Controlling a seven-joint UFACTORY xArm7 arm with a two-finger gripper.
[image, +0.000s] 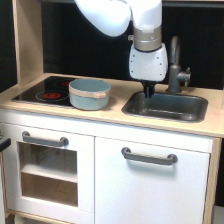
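My gripper (149, 90) points down over the left part of the dark sink (165, 106). Its small black fingers look close together, but the view is too coarse to show whether they are open or shut, and I can make out no object held. Left of the gripper and clear of it, a blue-grey pot (90, 97) with pinkish-tan handles stands upright by the right side of the black stovetop (52, 91).
A dark faucet (177, 70) rises behind the sink, close to the right of my hand. Wooden countertop (120, 106) lies bare between pot and sink. Below are the oven door (50, 165) and a white cabinet door with a grey handle (149, 157).
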